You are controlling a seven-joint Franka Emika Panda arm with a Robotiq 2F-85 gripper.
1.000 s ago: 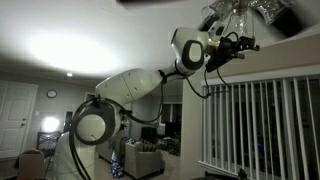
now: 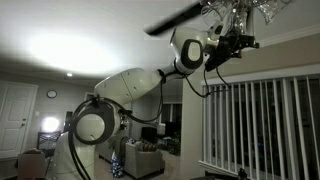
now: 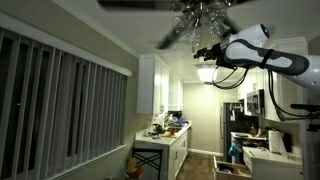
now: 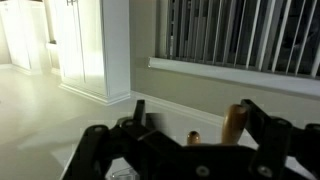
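Note:
My arm reaches up to a ceiling fan, whose glass light shades [image 2: 245, 14] hang just above the gripper [image 2: 236, 44]. From the other side, exterior view 2 shows the gripper [image 3: 203, 54] beneath the shades [image 3: 205, 22]. In the wrist view, dark fingers [image 4: 130, 146] stand apart along the bottom, so the gripper is open. An orange-brown, rounded piece [image 4: 235, 122], like a pull-chain knob, shows beside the right finger; whether it touches is unclear. A smaller brownish piece [image 4: 193, 138] sits between the fingers, farther off.
A fan blade [image 2: 178, 18] sweeps close over the arm. Vertical blinds [image 2: 255, 125] cover the window behind. Kitchen cabinets [image 3: 153, 85] and a counter lie at the back. Black cables [image 2: 160, 105] hang loosely along the arm.
The fan's blades stand at different angles in each frame, while the arm and gripper look almost unmoved.

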